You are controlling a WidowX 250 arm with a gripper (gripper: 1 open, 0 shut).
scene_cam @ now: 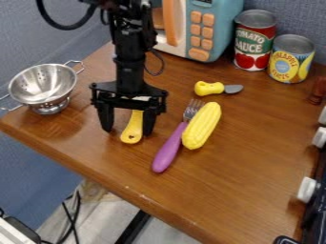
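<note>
My black gripper (128, 116) is low over the left part of the wooden table, its fingers parted on either side of a yellow-handled utensil (132, 133) lying there. Whether the fingers touch it is unclear. To the right lie a fork with a purple handle (169, 150) and a yellow corn cob (203, 125). A small yellow-handled tool (212, 89) lies farther back.
A steel colander (42, 88) sits at the left edge. A toy microwave (195, 27), tomato can (254, 43) and yellow can (292, 59) stand at the back. A black appliance (308, 186) borders the right. The front middle is clear.
</note>
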